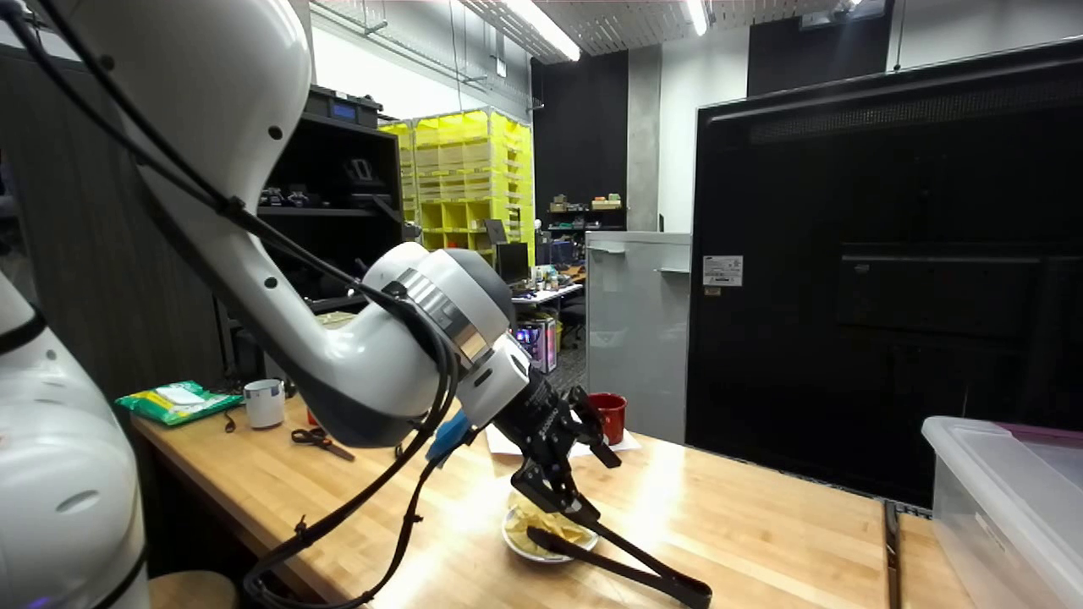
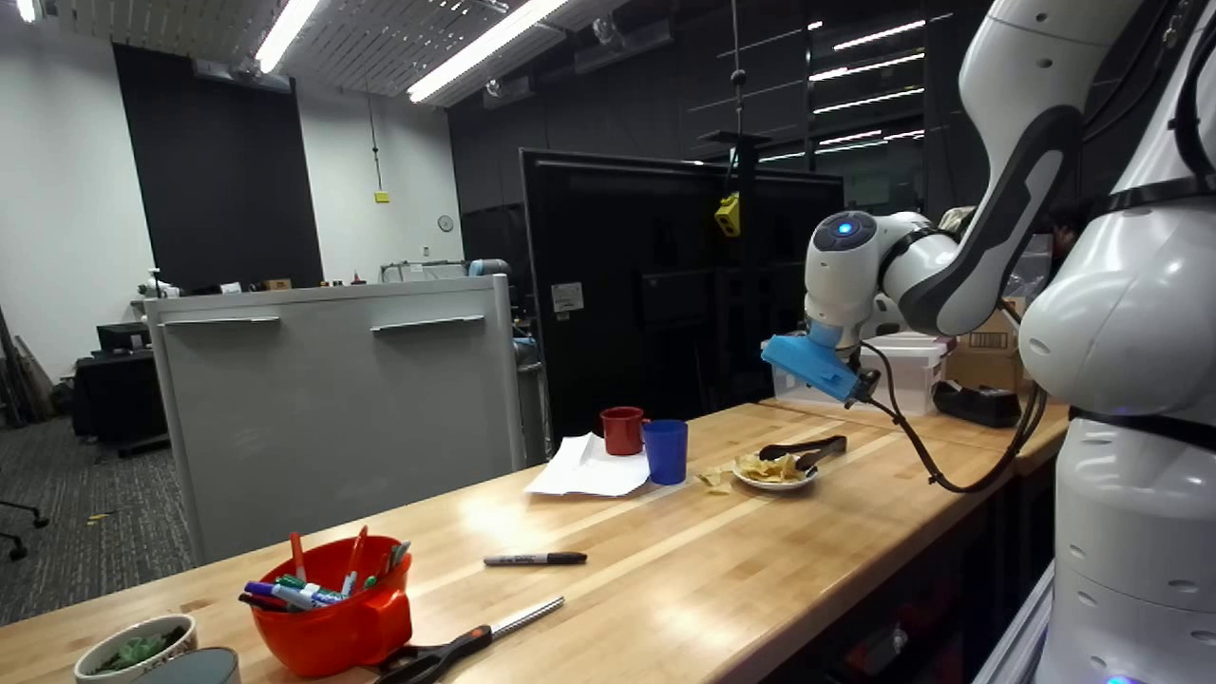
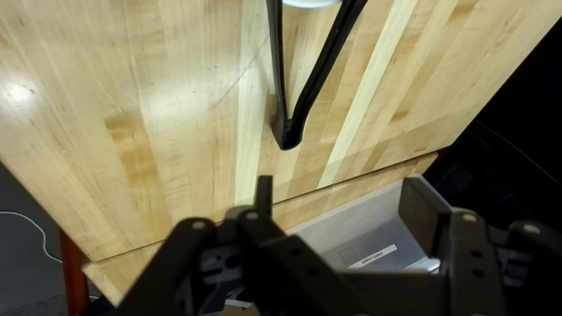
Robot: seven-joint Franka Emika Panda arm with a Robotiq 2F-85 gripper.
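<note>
My gripper stands open above the table, with nothing between its fingers. Black tongs (image 3: 287, 126) lie ahead of it in the wrist view, hinge end toward the gripper and arms spread. Their tips rest on a white plate (image 2: 777, 485) of yellow chips (image 2: 766, 467). In exterior view 1 the gripper (image 1: 601, 487) overlaps the upper tong arm, but exterior view 2 shows it raised clear of the tongs (image 2: 815, 448). Only the edge of the plate shows in the wrist view.
A blue cup (image 2: 666, 451), a red mug (image 2: 623, 431) and white paper (image 2: 587, 467) lie beyond the chips. A marker (image 2: 536, 559), scissors (image 2: 465, 648) and a red pen holder (image 2: 331, 621) are farther off. A clear bin (image 1: 1000, 507) stands beyond the table's seam.
</note>
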